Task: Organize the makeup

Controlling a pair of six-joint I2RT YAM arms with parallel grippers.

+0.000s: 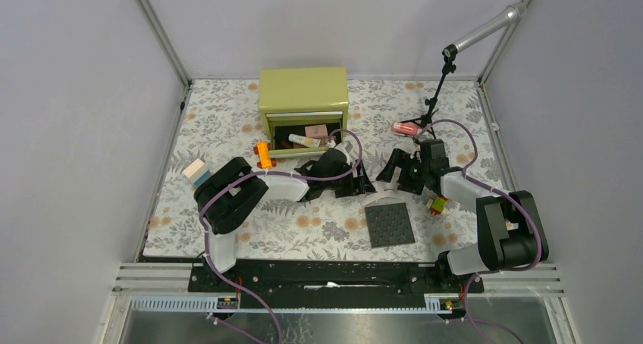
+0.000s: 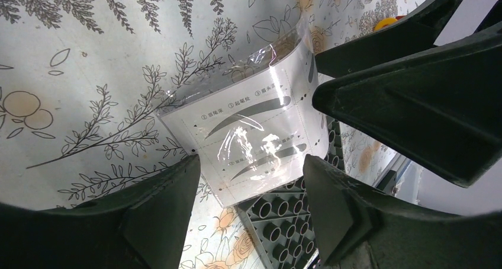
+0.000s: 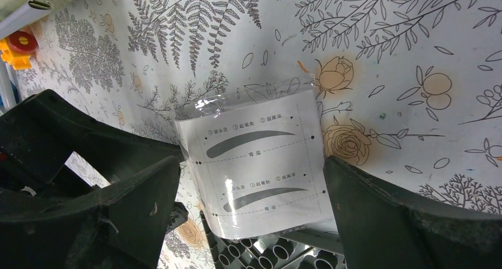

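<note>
A clear plastic packet of white eyebrow stencil sheets [image 2: 243, 144] lies bowed on the table just behind a dark grey holder grid [image 1: 389, 225]. My left gripper is over the packet's left part, fingers apart at its edge. My right gripper is low over the same packet, open, with the packet lying between its widely spread fingers. A green cabinet [image 1: 302, 86] stands at the back with its front open, showing a pink item [image 1: 316, 130] and a cream tube [image 1: 302, 141] inside.
An orange toy [image 1: 265, 154] is beside the cabinet, a cream-and-blue block [image 1: 195, 168] at far left. A pink tube [image 1: 404, 128] lies by a black lamp stand [image 1: 429, 105] at back right; a yellow-green toy [image 1: 437, 204] is by my right arm.
</note>
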